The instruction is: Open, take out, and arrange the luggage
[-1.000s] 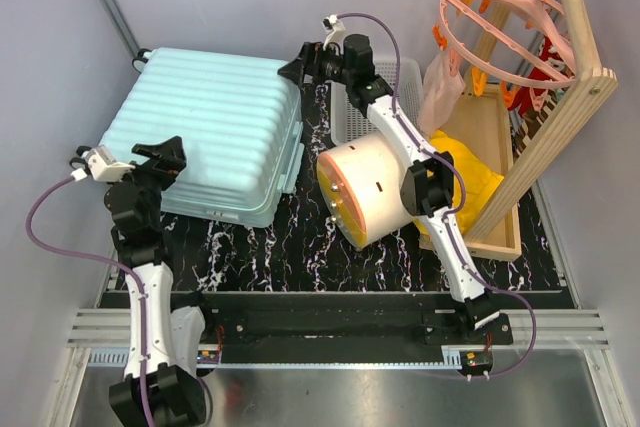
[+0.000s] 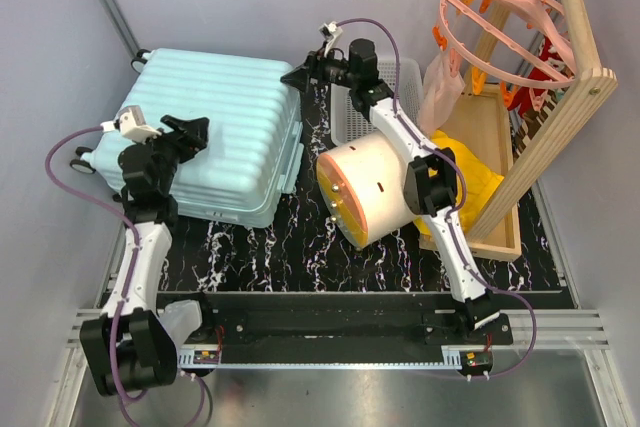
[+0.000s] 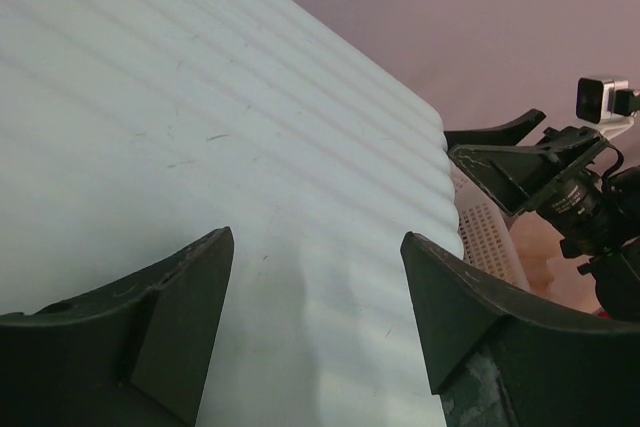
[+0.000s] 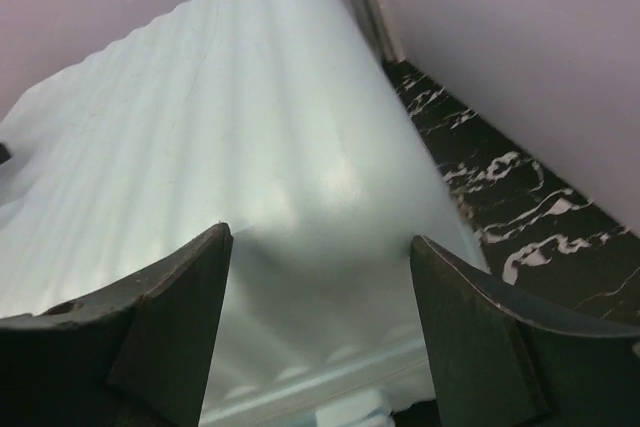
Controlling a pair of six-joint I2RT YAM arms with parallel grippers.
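A pale mint ribbed suitcase lies flat with its lid down on the black marbled table at the left. My left gripper is over the suitcase's left half, its fingers apart, with the lid surface filling the left wrist view below them. My right gripper is at the lid's back right corner, fingers apart against the ribbed shell; whether they touch it is unclear. A latch shows low on the case's side in the right wrist view.
A white perforated basket stands behind a cylindrical case. A wooden rack with pink hangers and a yellow item fills the right side. Bare table lies in front of the suitcase.
My left gripper has moved toward the back and to the right over the lid from the suitcase's left edge. The right gripper has barely shifted.
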